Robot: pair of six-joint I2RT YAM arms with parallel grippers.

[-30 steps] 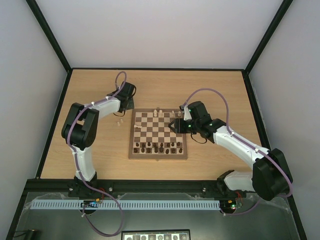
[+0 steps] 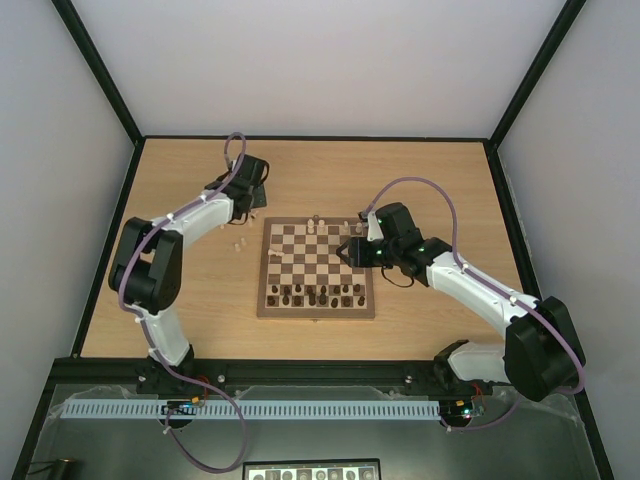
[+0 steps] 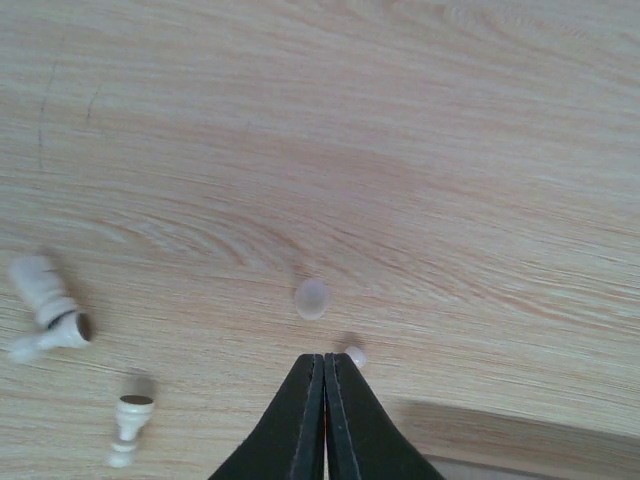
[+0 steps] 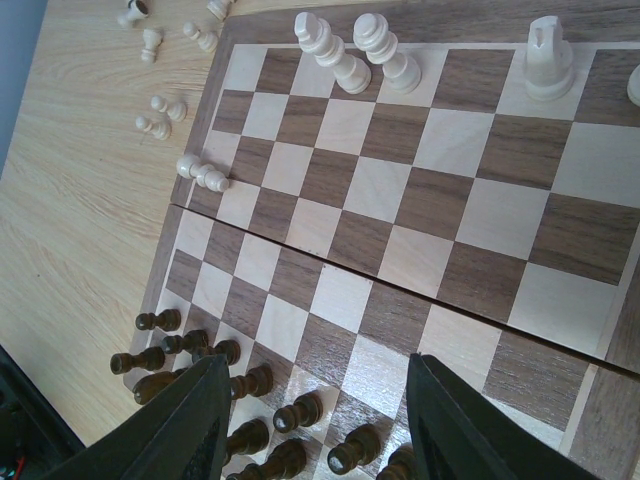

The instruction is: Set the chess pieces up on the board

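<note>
The chessboard (image 2: pixel 317 222) carries rows of dark pieces (image 4: pixel 300 410) at its near side. A few white pieces (image 4: pixel 388 52) stand on the far side, and a white piece (image 4: pixel 203 172) lies over at the board's left edge. Beyond the board's far left corner is my left gripper, its fingertips together. A small white piece (image 3: pixel 355 355) shows just past them; whether anything is held between them is hidden. Loose white pieces (image 3: pixel 130 420) lie on the table. Over the board's right side my right gripper hangs open, nothing seen held between its fingers.
More loose white pieces (image 4: pixel 160 115) lie on the wood left of the board, one pair (image 3: pixel 45 300) touching. A clear round spot or piece (image 3: pixel 311 298) sits near the left fingertips. The table (image 2: pixel 440 180) is bare at the far right.
The left arm has swung a little to the left and farther away, uncovering more loose pieces in the top view. The right arm and the board look unchanged.
</note>
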